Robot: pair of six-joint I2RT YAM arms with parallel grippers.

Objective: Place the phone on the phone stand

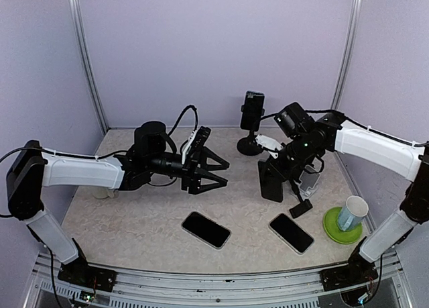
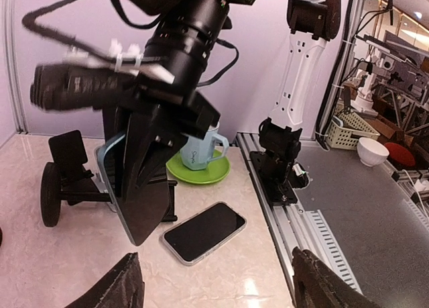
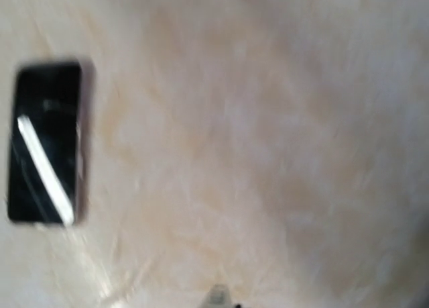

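Observation:
My right gripper (image 1: 275,166) is shut on a phone, holding it tilted at centre right; in the left wrist view it (image 2: 139,207) hangs below that gripper, a black stand's round base edge-on behind it. My left gripper (image 1: 209,170) stands part open at centre left, nothing between its fingers. One phone (image 1: 206,230) lies at front centre; another phone (image 1: 291,233) lies at front right, also in the left wrist view (image 2: 204,232). The blurred right wrist view shows a phone (image 3: 44,141) on the table.
Another black stand holding a phone (image 1: 252,117) stands at the back. A black stand is behind my right arm. A mug (image 1: 351,215) sits on a green plate (image 1: 335,232) at right. The table's front left is clear.

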